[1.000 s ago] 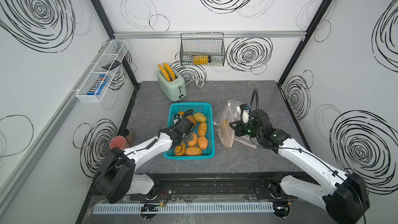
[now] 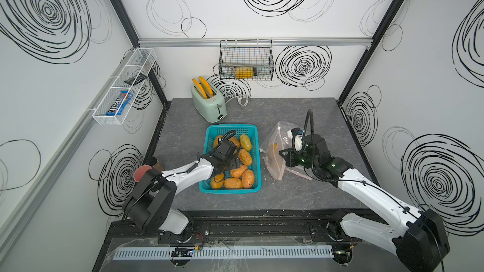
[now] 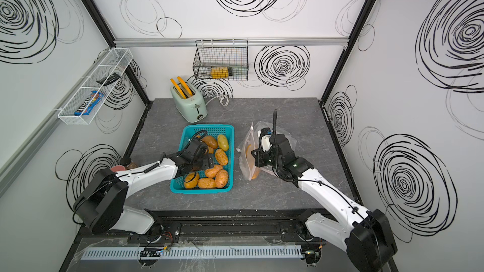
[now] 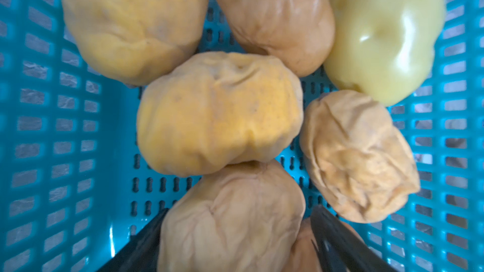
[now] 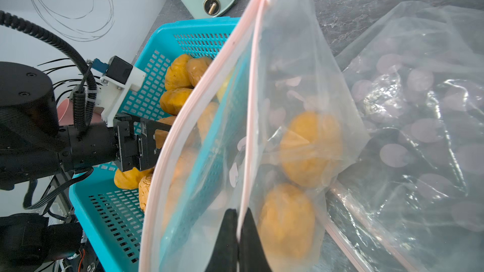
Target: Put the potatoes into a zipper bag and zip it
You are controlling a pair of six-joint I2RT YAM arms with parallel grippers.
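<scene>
A teal basket (image 2: 255, 136) holds several potatoes (image 2: 245, 157). My left gripper (image 2: 233, 163) is down inside it; in the left wrist view its fingers stand apart around a wrinkled potato (image 4: 227, 211) at the bottom edge, contact unclear. Right of the basket stands a clear zipper bag (image 2: 274, 163) with orange potatoes (image 5: 307, 151) seen through its plastic. My right gripper is shut on the bag's pinkish zipper edge, holding the bag upright with its mouth narrowly parted.
A mint toaster (image 2: 207, 104) stands behind the basket. A pink cup (image 2: 142, 172) is at the left edge. Wire baskets hang on the back and left walls. The table's back right is clear.
My left arm has moved slightly right within the basket, and some potatoes there have shifted a little. The right arm and bag have barely moved.
</scene>
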